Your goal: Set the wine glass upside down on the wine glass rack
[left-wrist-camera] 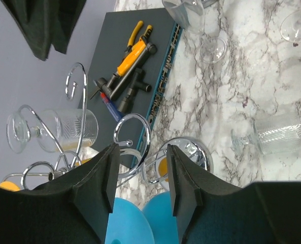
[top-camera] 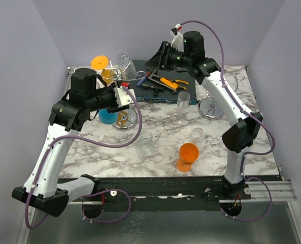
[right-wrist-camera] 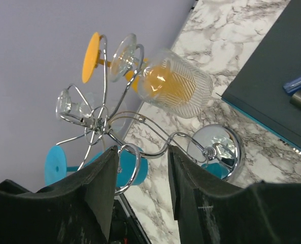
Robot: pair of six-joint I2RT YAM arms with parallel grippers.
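The chrome glass rack (left-wrist-camera: 146,132) at the left back holds a clear glass (top-camera: 126,66) on its side, plus yellow and blue cups (top-camera: 107,116). My left gripper is just over the rack, part open, with nothing between its fingers. My right gripper is raised at the back, facing the rack, also open and empty. Loose clear glasses stand or lie on the marble table, one lying (left-wrist-camera: 274,134) near the middle, another (top-camera: 182,109) by the mat, and an orange cup (top-camera: 187,155) toward the front.
A dark mat (top-camera: 188,96) with tools lies at the back centre. A second chrome rack (top-camera: 210,109) stands at the right. The front left of the marble is clear.
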